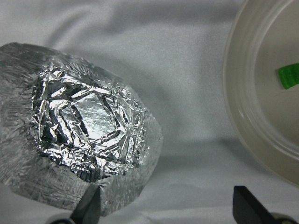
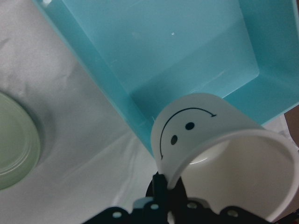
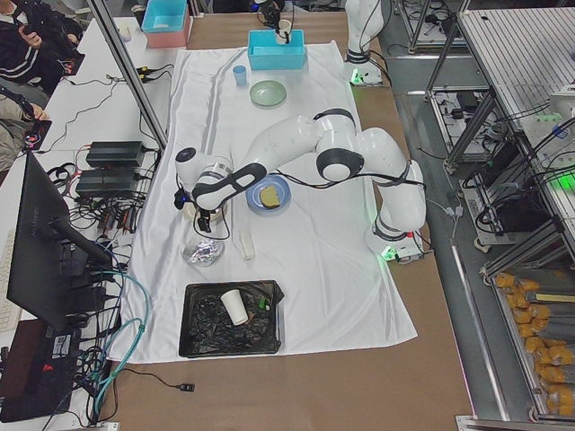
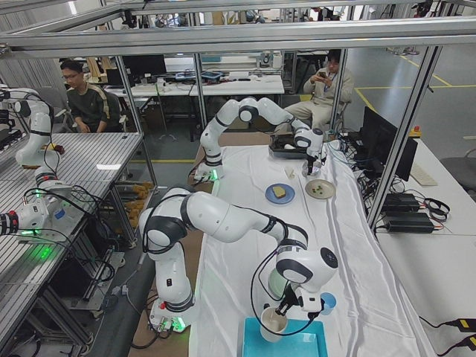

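Observation:
In the left wrist view my left gripper stands open above the cloth, beside a crumpled foil piece (image 1: 79,116) and a beige plate (image 1: 245,112) holding a green piece (image 1: 289,74). My right gripper is shut on the wall of a white cup (image 2: 201,112) with a smiley face, held tilted over the near edge of a light blue bin (image 2: 187,42). A pale green plate (image 2: 14,140) lies beside the bin.
A blue plate (image 3: 258,193) with a yellow item is mid-table. A black tray (image 3: 198,332) with a white cup (image 3: 234,307) sits at one end. A small blue cup (image 3: 241,74) stands near the bin.

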